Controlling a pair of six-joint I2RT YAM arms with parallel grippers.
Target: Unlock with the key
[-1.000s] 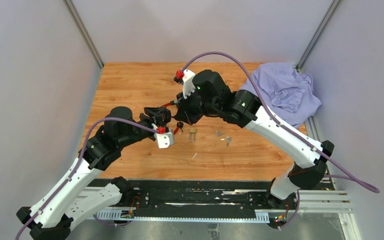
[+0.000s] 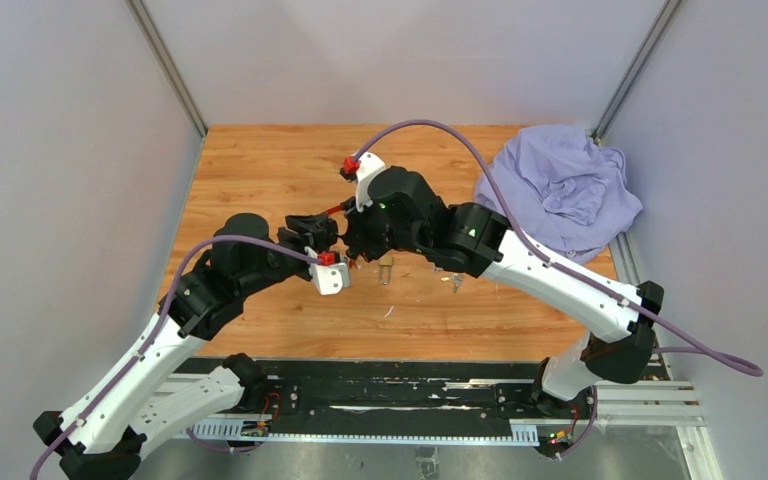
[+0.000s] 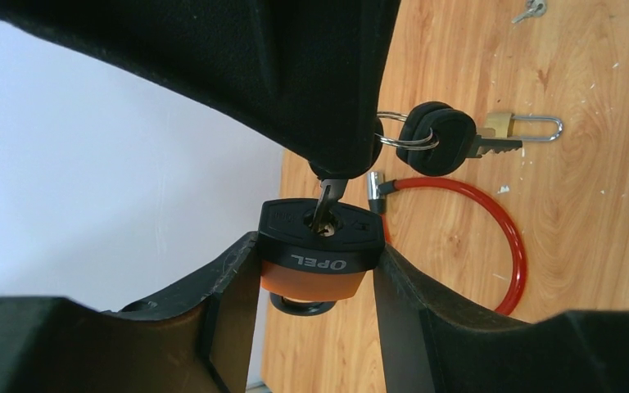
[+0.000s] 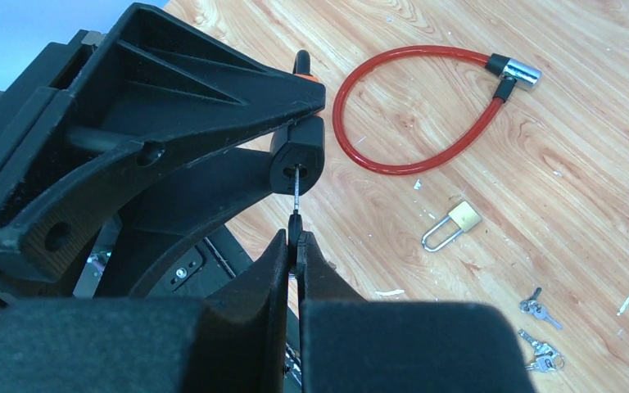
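Observation:
My left gripper is shut on a black and orange lock marked OPEL, its keyhole side facing up in the left wrist view. From above, my right gripper is shut on a key with a thin metal blade. The blade's tip meets the keyhole; how deep it sits is hard to tell. Other black-headed keys hang beside the right fingers on a wire ring. In the top view both grippers come together left of the table's middle, hiding the lock.
On the wooden table lie a red cable lock, a brass padlock and small silver keys. A lilac cloth is heaped at the back right. The table's front is mostly clear.
My right arm has shifted a little leftward and down in the top view, its wrist swinging with it. The left arm stays nearly still. The hanging keys are now more hidden.

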